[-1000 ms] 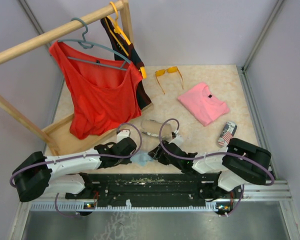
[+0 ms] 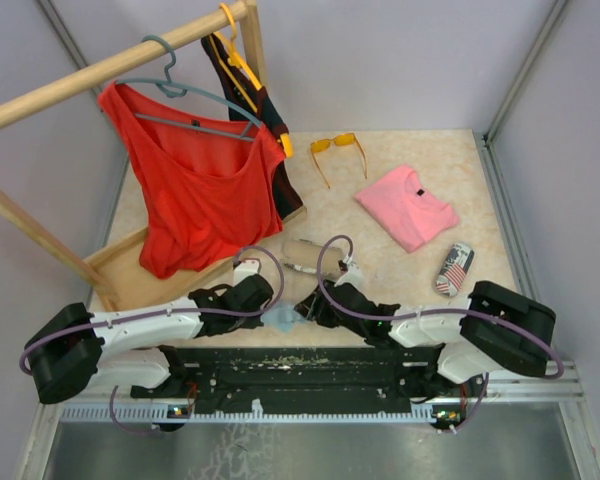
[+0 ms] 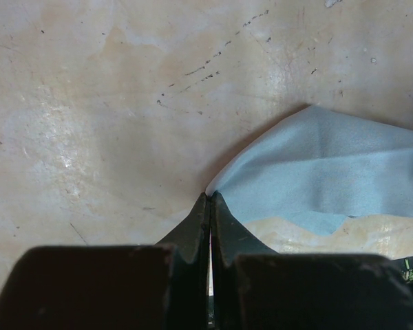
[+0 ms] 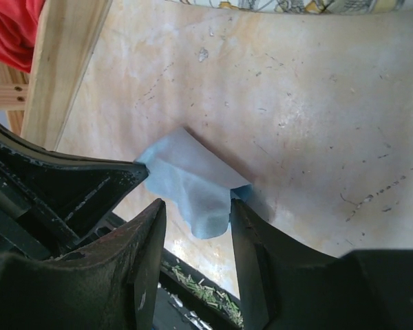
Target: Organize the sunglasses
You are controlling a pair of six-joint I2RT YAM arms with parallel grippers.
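Note:
Yellow sunglasses [image 2: 335, 142] lie open at the back middle of the table. A light blue cloth [image 3: 330, 165] lies near the front edge between both grippers. My left gripper is shut at the cloth's left corner; whether cloth is pinched between its tips is hard to tell. My right gripper stands open over the cloth's right part, its fingertips at the folded end.
A wooden rack [image 2: 100, 62] with red and dark garments stands left. A pink shirt [image 2: 405, 205] lies right, above a patterned case [image 2: 454, 268]. A tan case [image 2: 310, 255] lies just beyond the cloth.
My right arm has shifted slightly to the right in the top view. The left arm and the objects look unchanged.

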